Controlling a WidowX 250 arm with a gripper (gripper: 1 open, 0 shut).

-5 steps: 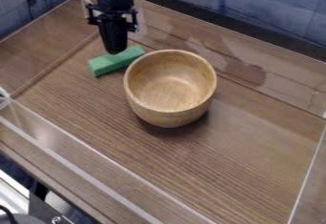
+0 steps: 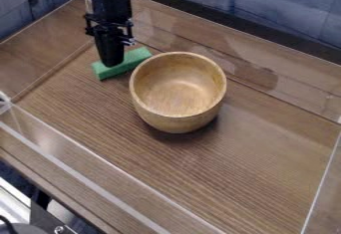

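Note:
A green rectangular block lies flat on the wooden table, just left of and slightly behind a light wooden bowl, which is empty. The black gripper hangs from the top of the view, its tip down at the back edge of the green block. It looks shut, with nothing seen between its fingers; whether it touches the block is unclear.
The wooden table is clear at the front and right. Its edges show at left and right, with some dark cabling at the bottom left corner.
The gripper came down toward the green block, now lower than a second ago. The block and bowl look unmoved.

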